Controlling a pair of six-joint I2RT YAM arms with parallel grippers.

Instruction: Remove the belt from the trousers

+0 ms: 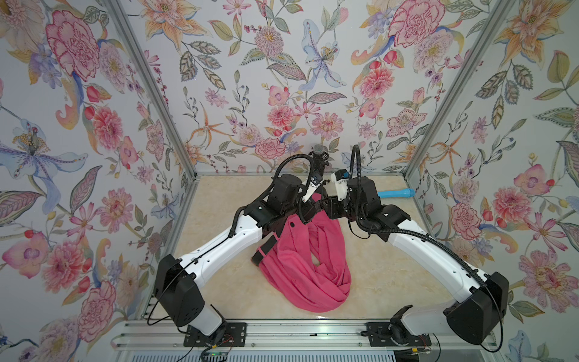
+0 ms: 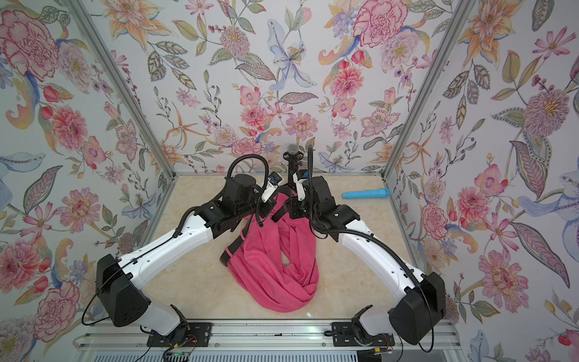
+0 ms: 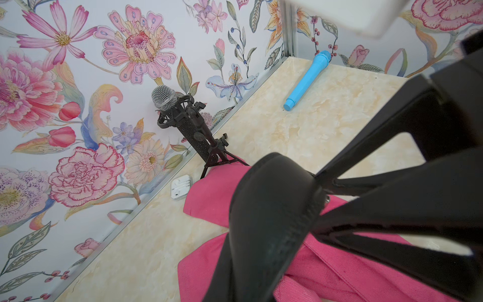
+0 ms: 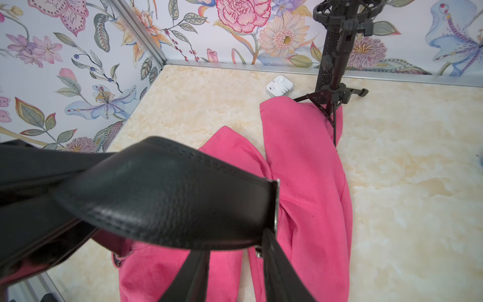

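Pink trousers [image 1: 328, 283] lie bunched mid-table. In the left wrist view, the wide black belt [image 3: 271, 211] fills the foreground, raised above the cloth. My left gripper, at the left of the right wrist view, is shut on it; the belt sticks out rightward to a metal-trimmed end. My right gripper is beside that end with its fingers [image 4: 193, 276] apart; I cannot tell whether the end sits between them. A dark strip [image 2: 233, 246] shows along the trousers' left edge; how it joins the belt is hidden.
A microphone on a black tripod [image 3: 213, 136] stands at the back, touching the trousers' far end. A white earphone case [image 4: 279, 86] lies beside it. A blue microphone [image 2: 365, 193] rests at the back right. Both table sides are clear.
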